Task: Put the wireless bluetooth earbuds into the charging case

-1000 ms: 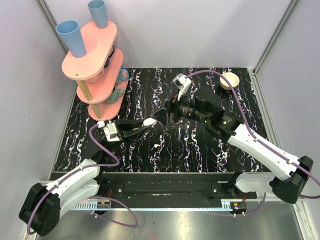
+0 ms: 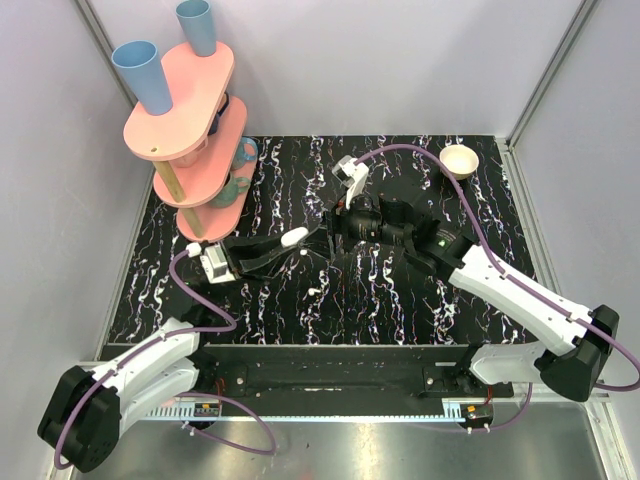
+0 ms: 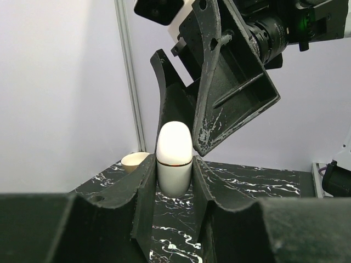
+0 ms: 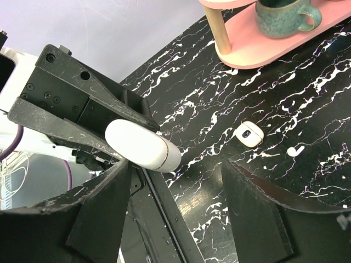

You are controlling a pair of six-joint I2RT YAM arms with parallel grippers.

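Note:
The white charging case (image 3: 174, 159), its lid closed along a thin seam, is clamped upright in my left gripper (image 2: 292, 243), which is shut on it. My right gripper (image 2: 330, 232) is beside it; in the right wrist view its fingers stand apart, with the case (image 4: 143, 143) near the left finger and nothing clearly between them. A small white earbud (image 4: 294, 150) lies on the black marble table, and a white squarish piece with a dark mark (image 4: 249, 134) lies near it.
A pink tiered shelf (image 2: 170, 130) with blue cups and mugs stands at the back left. A cream bowl (image 2: 459, 160) sits at the back right. The middle of the table around the small pieces is largely clear.
My right gripper and arm have shifted slightly to the left. The case in my left gripper has moved very little.

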